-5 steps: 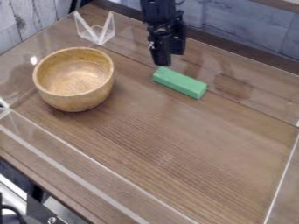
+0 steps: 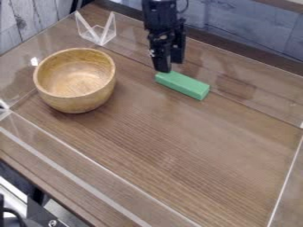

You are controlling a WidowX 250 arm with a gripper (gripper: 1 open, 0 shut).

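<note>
A black robot gripper [image 2: 165, 58] hangs from the top centre, its fingertips a little above and behind a flat green block [image 2: 182, 85] lying on the wooden table. The fingers look apart, but small and dark against the background; nothing clear shows between them.
A wooden bowl [image 2: 73, 78] sits on the left. A clear plastic stand is at the back left. The front and right of the table [image 2: 201, 168] are clear. A wall runs along the back right.
The gripper has shifted slightly down and forward toward the green block over the last moments. The block and bowl have not moved.
</note>
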